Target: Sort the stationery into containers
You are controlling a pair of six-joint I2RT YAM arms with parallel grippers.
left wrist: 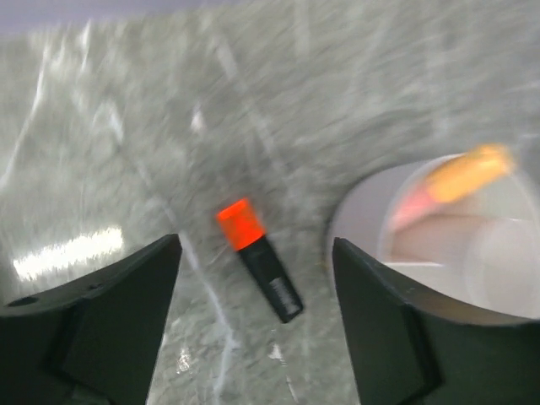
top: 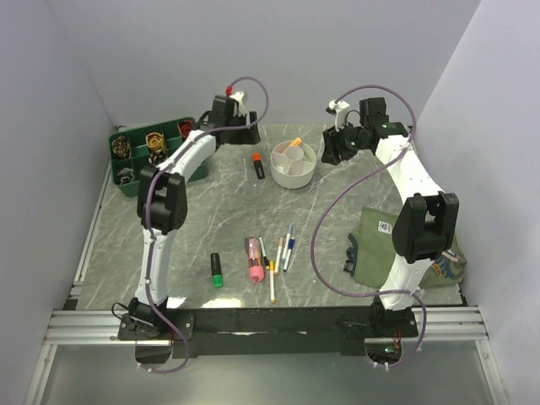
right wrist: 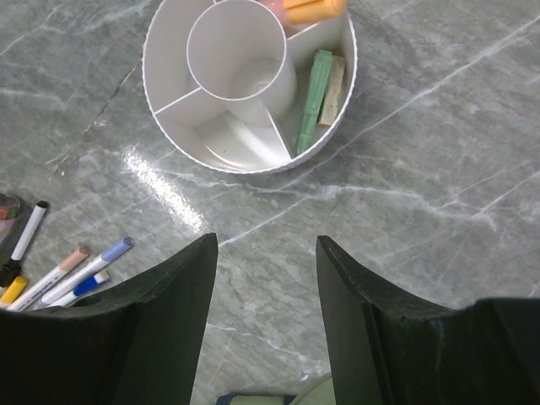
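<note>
An orange-and-black marker [top: 259, 166] lies on the table just left of the round white holder [top: 292, 180]. My left gripper [top: 251, 133] is open behind that marker, with nothing in it. In the left wrist view the marker [left wrist: 268, 277] appears between the spread fingers, on the table below them. My right gripper [top: 332, 153] stands open and empty to the right of the holder. Inside the holder are a pink-and-orange highlighter [right wrist: 314, 10], a green stick [right wrist: 315, 97] and a pale stick [right wrist: 332, 93].
Several pens [top: 288, 250] and a clear pink-ended case [top: 254, 258] lie near the front. A green-capped marker [top: 216, 270] is left of them. A green compartment box [top: 128, 188] stands back left, partly behind my left arm. The green bag [top: 375, 253] lies right.
</note>
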